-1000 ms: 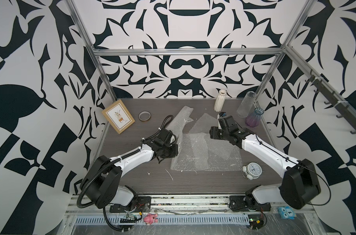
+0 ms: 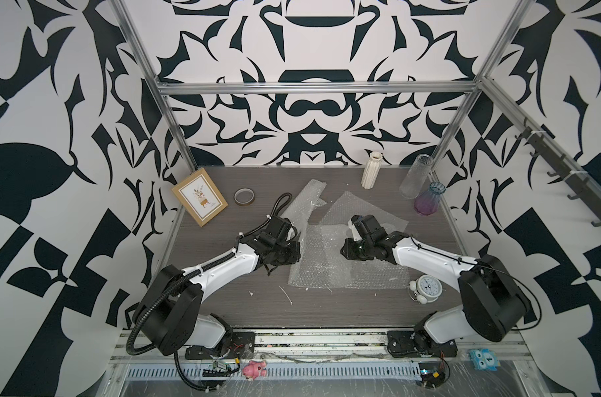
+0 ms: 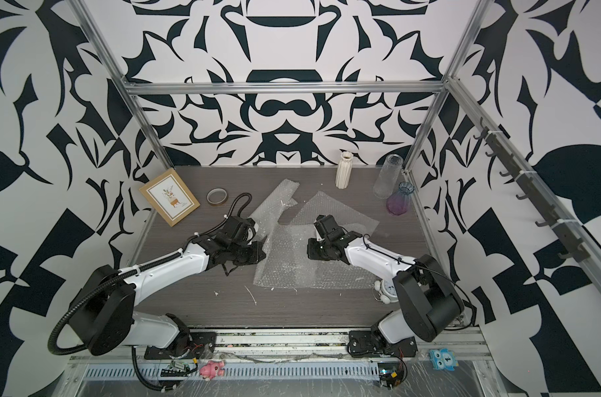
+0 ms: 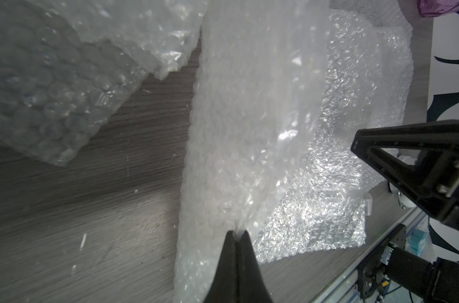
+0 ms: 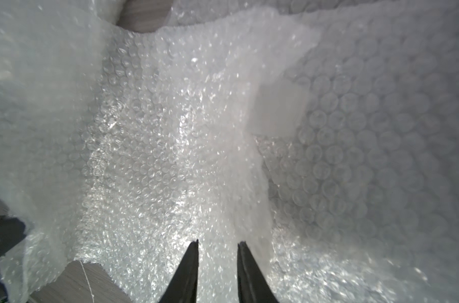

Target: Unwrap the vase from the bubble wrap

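Observation:
Bubble wrap [image 2: 323,264] lies spread over the middle of the table, its left side raised in a fold. My left gripper is shut at that fold, and the film creases gather at its fingertips. Above the middle of the wrap, my right gripper is partly open, with a gap between its fingers and only wrap showing beyond. No vase shows in the wrap. Three stand at the back right: a white ribbed vase [image 2: 372,170], a clear glass vase [image 2: 416,177] and a purple glass vase [image 2: 429,199].
A white clock [image 2: 425,289] lies at the front right, close to the right arm. At the left are a picture frame [image 2: 200,196] and a tape roll [image 2: 244,196]. Small scraps litter the front of the table, otherwise clear.
My right gripper has come toward the front and left, from the wrap's back right to over its middle. The left arm and the vases have stayed put.

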